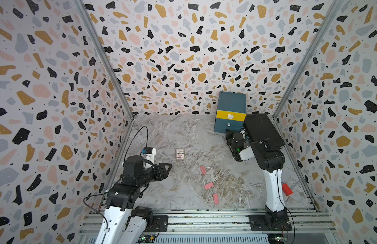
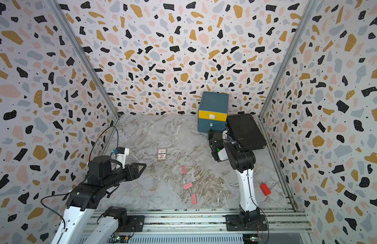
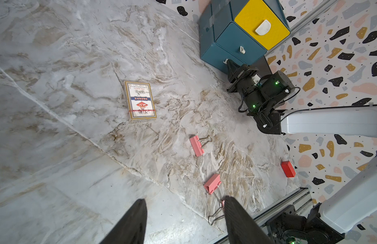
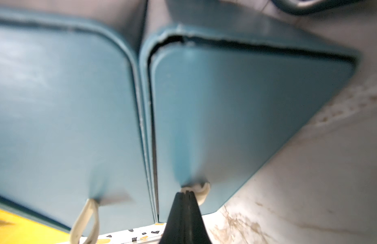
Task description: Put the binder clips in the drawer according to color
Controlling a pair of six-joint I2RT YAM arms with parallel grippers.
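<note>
Three pink binder clips lie on the marble table: an upper one, a middle one, and a lower one that my left finger partly hides in the left wrist view. The drawer cabinet stands at the back, with a yellow top drawer and blue drawers under it. All its drawers look closed. My right gripper is shut at the white handle of the lowest drawer, nothing visible between its fingers; whether it touches the handle, I cannot tell. My left gripper is open and empty over the left side.
A card box lies left of the clips. At the right edge sits a small red block. A dark flat case stands right of the cabinet, near the right arm. The back left of the table is free.
</note>
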